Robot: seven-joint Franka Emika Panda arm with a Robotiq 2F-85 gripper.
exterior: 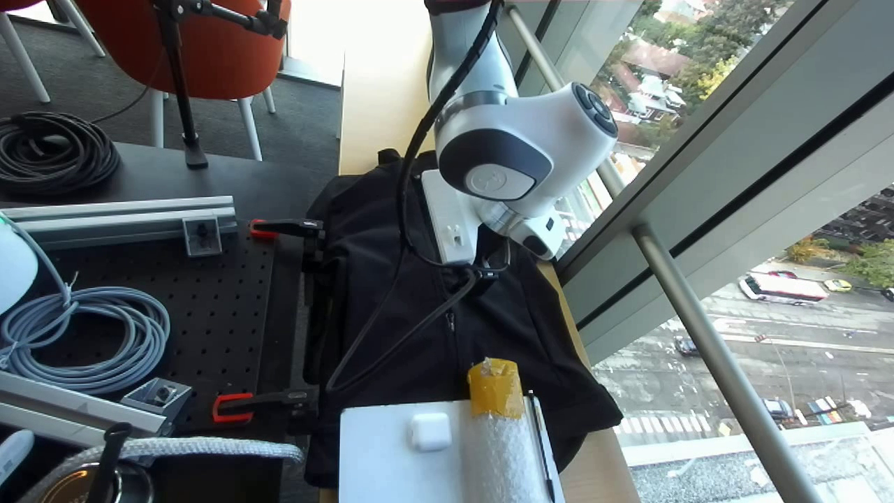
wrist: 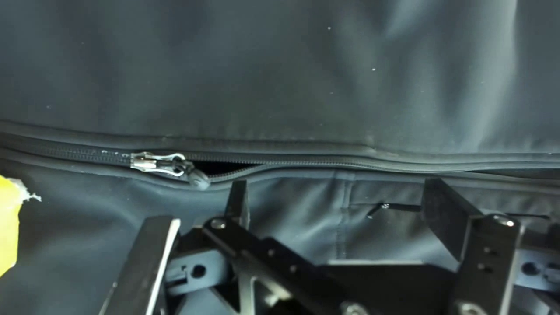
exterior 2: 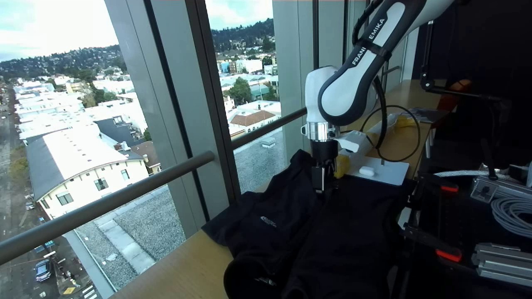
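A black jacket (exterior: pixel 394 276) lies spread on the wooden table, its front zipper running lengthwise. In the wrist view the silver zipper slider (wrist: pixel 157 162) with its dark pull tab (wrist: pixel 198 178) is left of centre. The teeth are joined to the slider's left; to its right, the zipper edges part in a narrow gap. My gripper is open above the jacket, its fingers wide apart and nothing held between them. The slider lies to the left of the left finger (wrist: pixel 239 202). Exterior view 1 hides the fingers behind the arm.
A white board (exterior: pixel 381 457) carries a small white case (exterior: pixel 431 432) and a bubble-wrapped roll with a yellow end (exterior: pixel 494 387). Clamps (exterior: pixel 268 402) line the table edge beside a black pegboard. Along the window runs a metal rail (exterior: pixel 712 344).
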